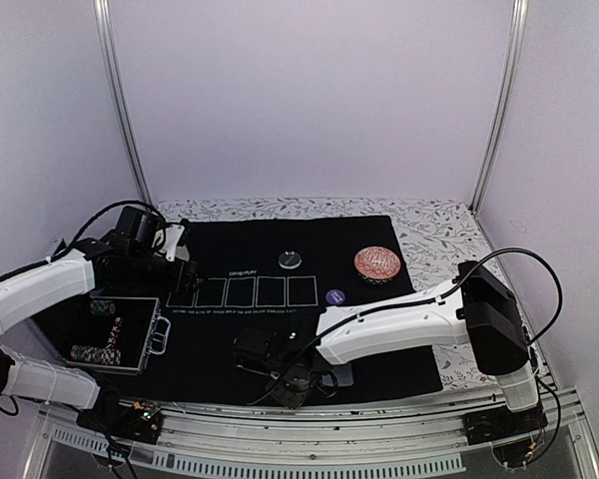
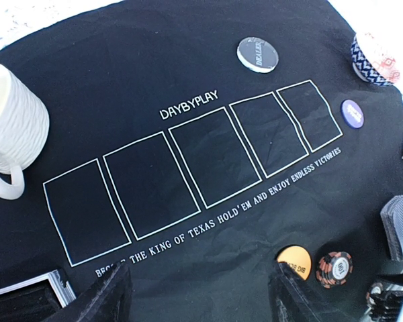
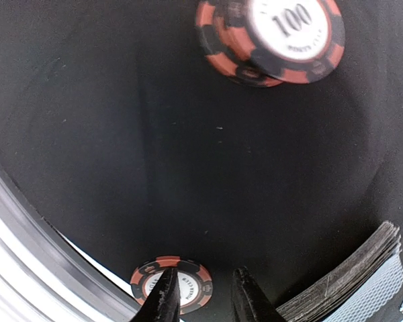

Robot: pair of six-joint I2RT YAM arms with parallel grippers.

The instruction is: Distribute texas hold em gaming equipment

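My right gripper is low at the mat's front edge, fingers apart, beside a single black-orange chip (image 3: 172, 267); whether anything sits between them is unclear. A stack of 100 chips (image 3: 289, 33) and a card deck (image 3: 349, 282) lie near it. My left gripper hangs part open over the left of the mat (image 2: 188, 282), holding nothing visible. On the mat are a yellow big blind button (image 2: 294, 261), a purple button (image 1: 335, 296) and a clear dealer disc (image 1: 290, 258).
An open case (image 1: 140, 354) with chips is at left. A patterned bowl (image 1: 376, 262) sits at back right, a white mug (image 2: 13, 121) at back left. The printed card boxes are empty.
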